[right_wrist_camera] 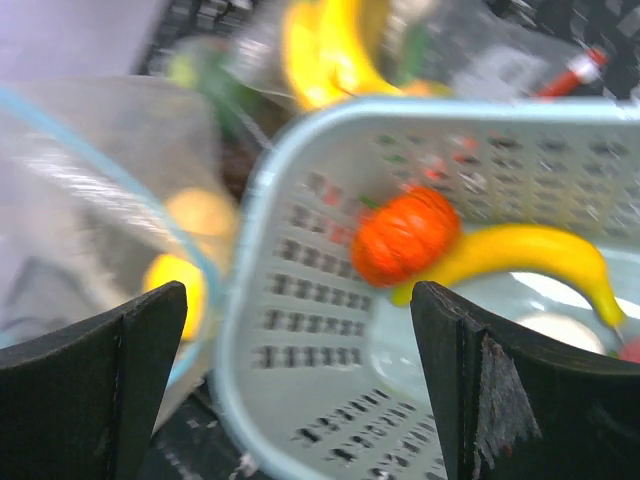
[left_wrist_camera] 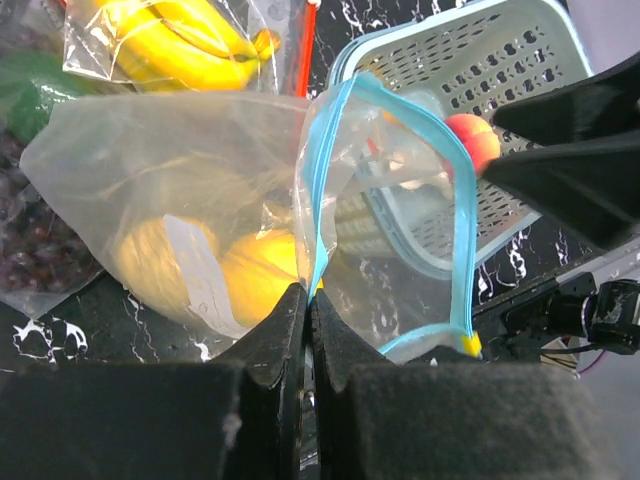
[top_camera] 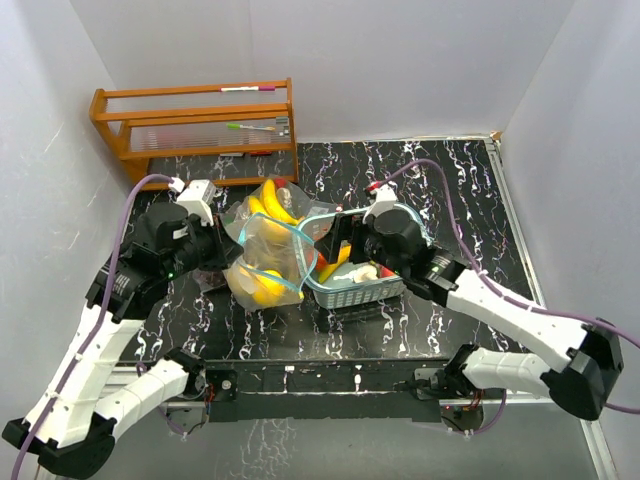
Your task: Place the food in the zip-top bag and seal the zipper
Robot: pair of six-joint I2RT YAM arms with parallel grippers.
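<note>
A clear zip bag (left_wrist_camera: 150, 160) with blue zipper edge holds yellow fruit (left_wrist_camera: 262, 275). My left gripper is shut on the bag's rim, and the mouth hangs spread toward the basket. My right gripper stands open above the front-left of the basket (top_camera: 355, 296), beside the bag, with nothing visible between its fingers. In the right wrist view, an orange-red fruit (right_wrist_camera: 405, 237), a banana (right_wrist_camera: 510, 255) and other items lie in the basket.
Behind the open bag lie bagged bananas (top_camera: 275, 200); a bag of dark fruit (left_wrist_camera: 40, 240) is at its left. A wooden rack (top_camera: 190, 114) stands at the back left. The counter's right side is clear.
</note>
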